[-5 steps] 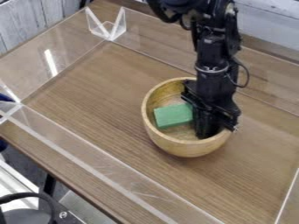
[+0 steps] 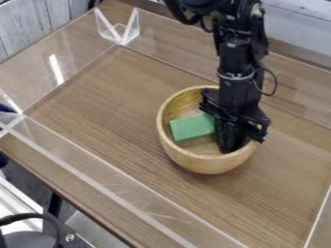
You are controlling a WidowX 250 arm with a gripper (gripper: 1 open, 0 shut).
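Observation:
A wooden bowl sits on the wooden table, right of the middle of the view. Inside its left part lies a green block. My black gripper reaches down from above into the right side of the bowl, beside the block. The arm hides that side of the bowl and whatever is under the fingers, and whether they are open or shut is too dark to tell.
A clear V-shaped stand is at the back left of the table. The table's left and front surface is clear. Black equipment is at the lower left corner.
The arm and gripper have shifted very slightly at the right side of the bowl. The bowl and green block look nearly unchanged.

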